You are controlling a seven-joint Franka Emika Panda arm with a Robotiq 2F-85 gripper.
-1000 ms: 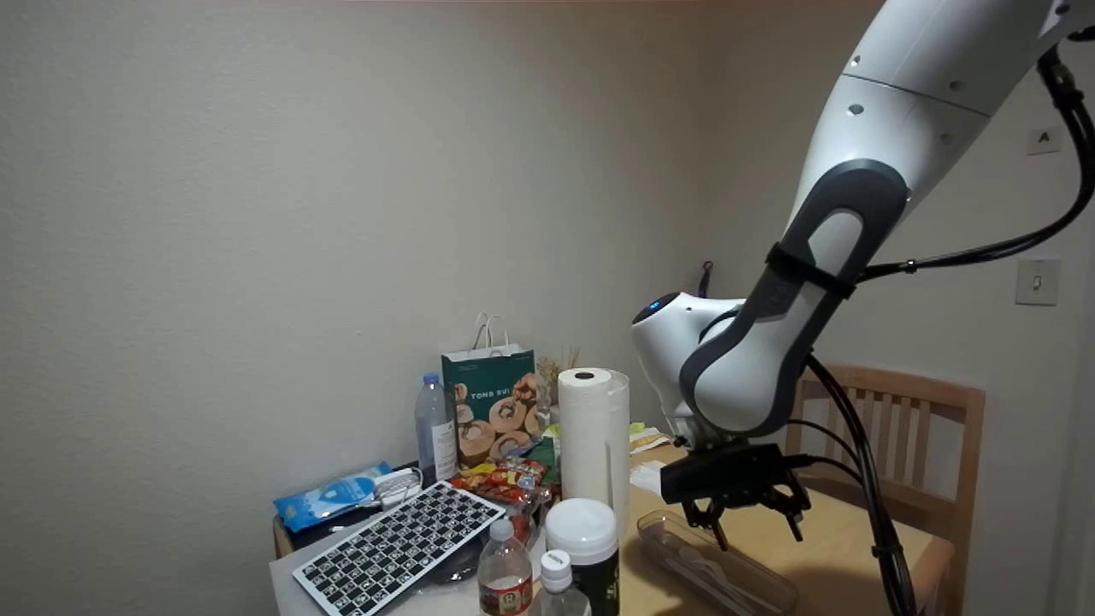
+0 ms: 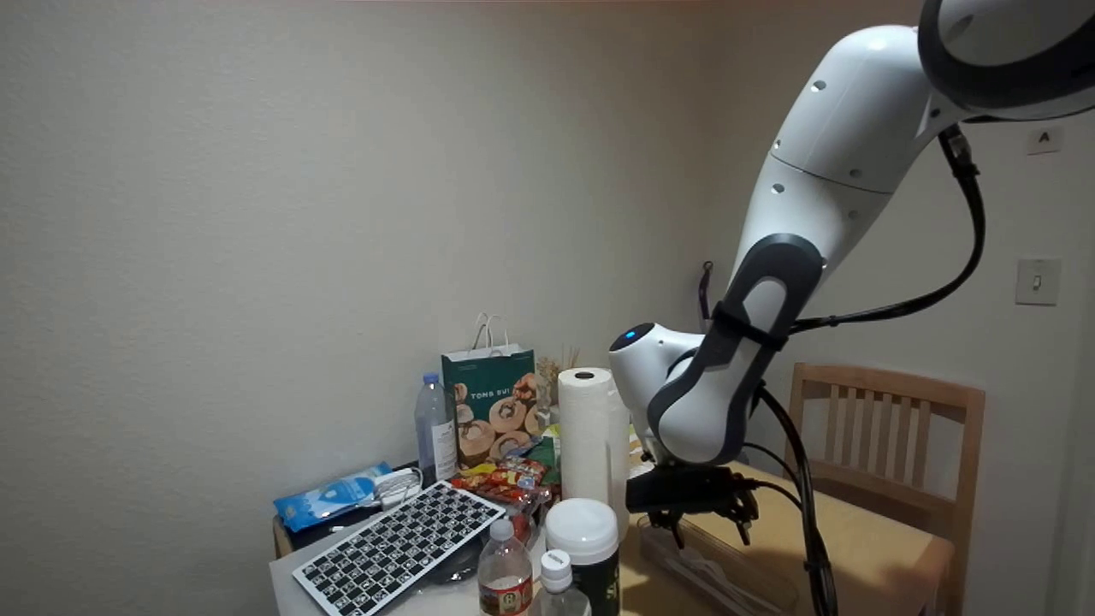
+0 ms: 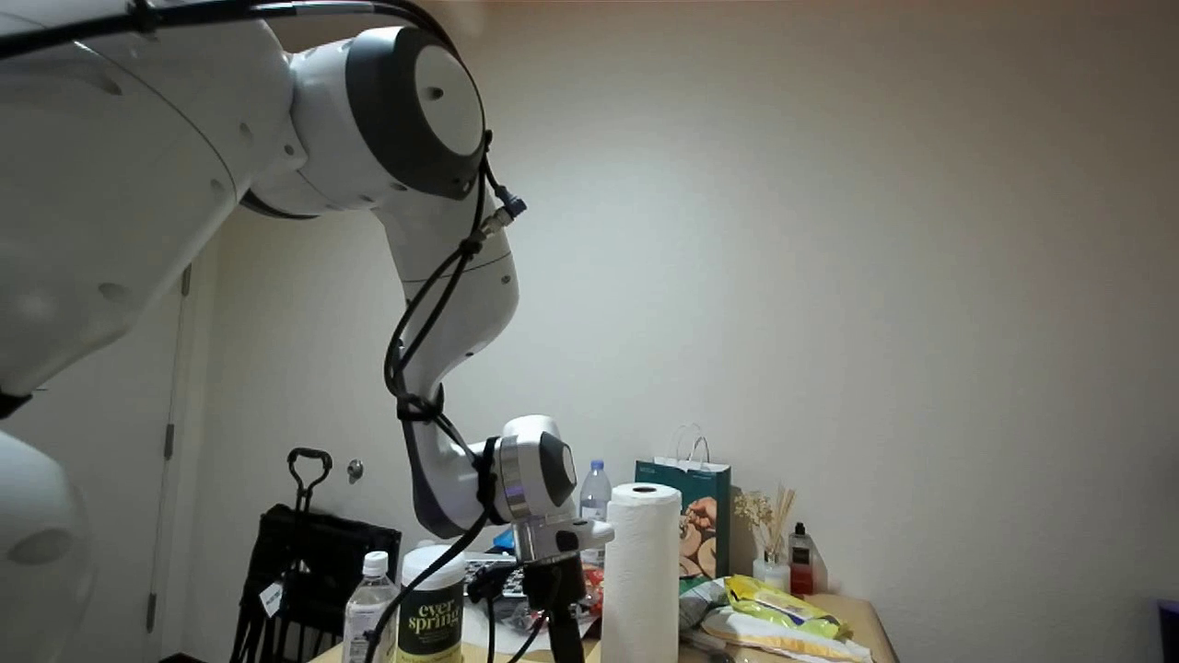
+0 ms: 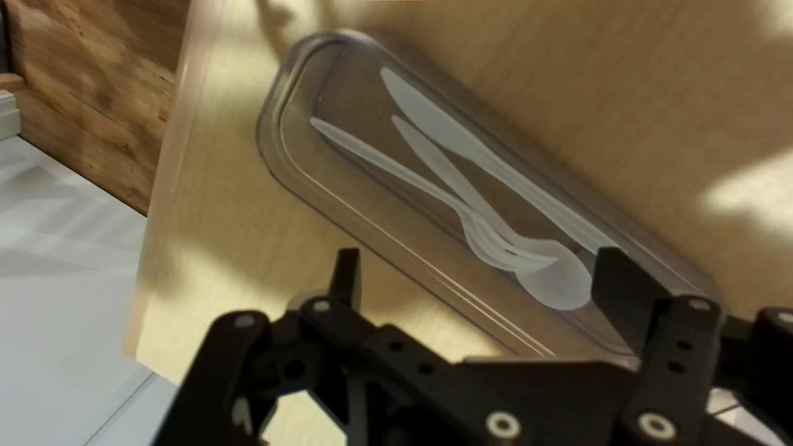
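A clear plastic tray lies on the wooden table, seen whole but for its near end in the wrist view. Inside it rest a white plastic knife, a fork and a spoon, the fork's head overlapping the spoon. My gripper is open above the tray, its fingers wide apart with nothing held. One finger shows outside the tray's long side; the other appears over the tray near the spoon's bowl. In exterior view 1 the gripper hangs over the tray.
Close by stand a paper towel roll, a white-lidded canister and bottles. A checkered board and a green paper bag are farther left. Bare tabletop lies right of the tray, with a wooden chair behind.
The arm and open gripper have shifted left in exterior view 1, toward the paper towel roll. The tray and surrounding objects have stayed in place.
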